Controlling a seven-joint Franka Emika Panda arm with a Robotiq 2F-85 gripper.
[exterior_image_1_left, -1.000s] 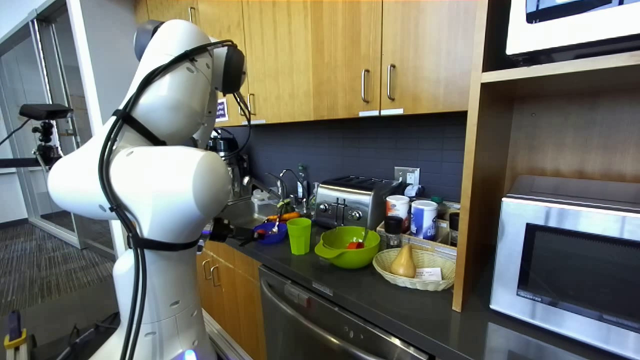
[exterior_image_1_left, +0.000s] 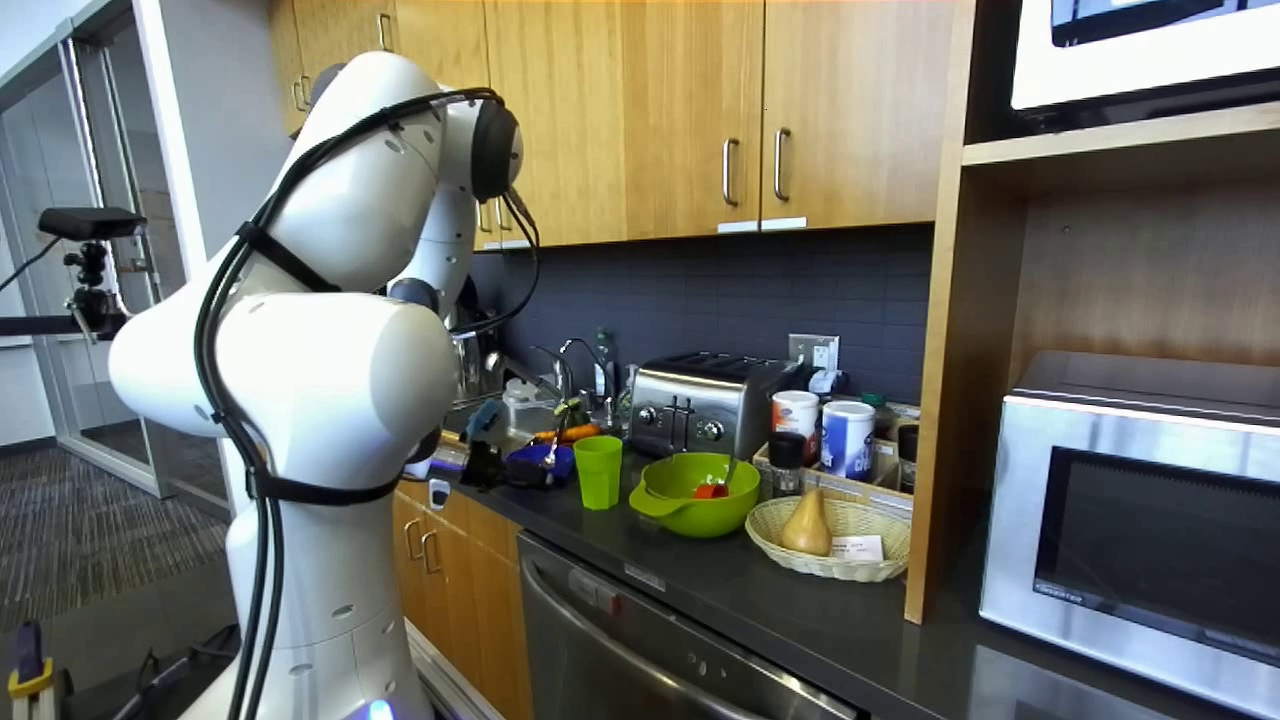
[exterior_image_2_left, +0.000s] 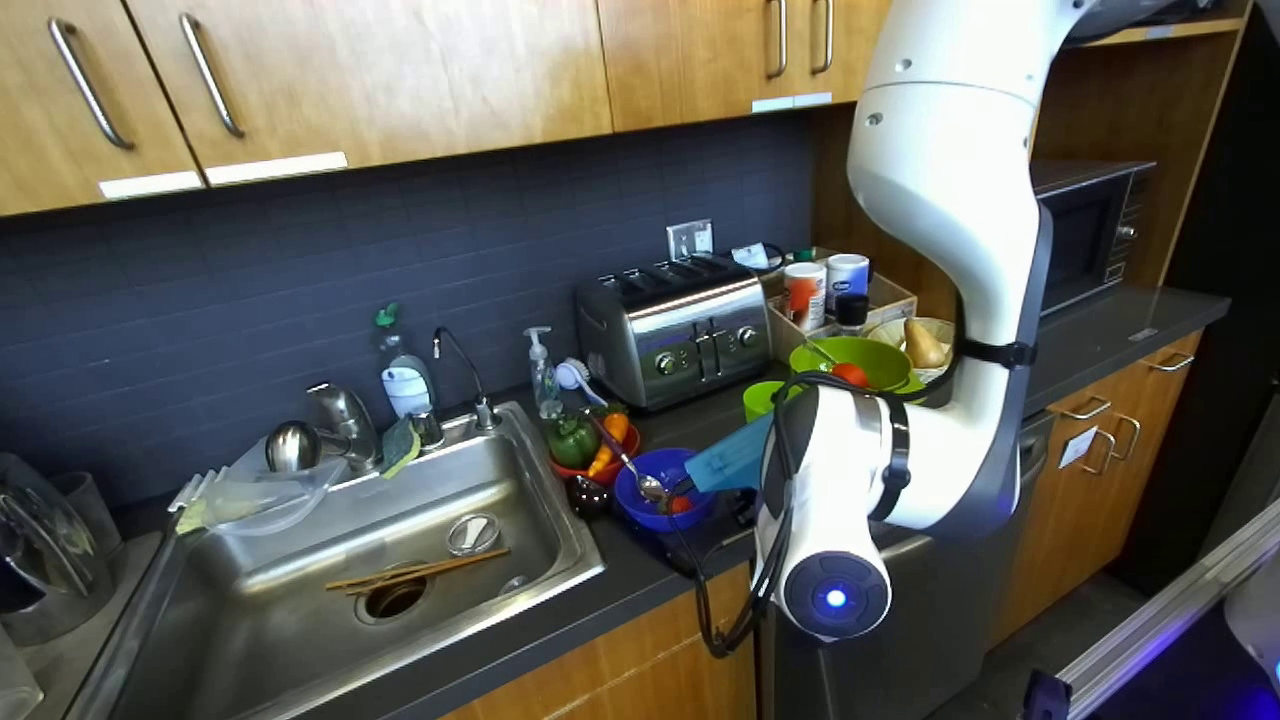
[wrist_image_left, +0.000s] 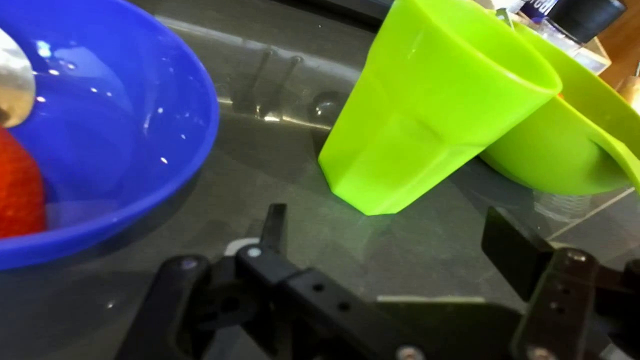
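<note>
My gripper stands open, its two black fingers wide apart low in the wrist view, with only dark counter visible between the tips. Just beyond them a bright green cup (wrist_image_left: 414, 114) rests on the counter; it looks slanted in this view but upright in exterior view 1. To the left lies the blue bowl (wrist_image_left: 114, 114), holding a red-orange round item (wrist_image_left: 18, 186) and a metal spoon (wrist_image_left: 13, 81). Behind the cup on the right is a green bowl (wrist_image_left: 558, 144). In exterior view 1, the gripper (exterior_image_1_left: 486, 468) is low at the counter's front edge, partly covering the blue bowl.
A steel toaster (exterior_image_2_left: 678, 336) stands behind the cup, against the wall side. The sink (exterior_image_2_left: 396, 564) lies left of the blue bowl, with a red bowl of vegetables (exterior_image_2_left: 594, 450) between. A wicker basket (exterior_image_1_left: 774, 546) holds a pear-shaped item. Counter in front of the cup is clear.
The arm's upper part has shifted right and slightly down in exterior view 1. The gripper has turned and now hides more of the blue bowl. Cup and bowls have not moved.
</note>
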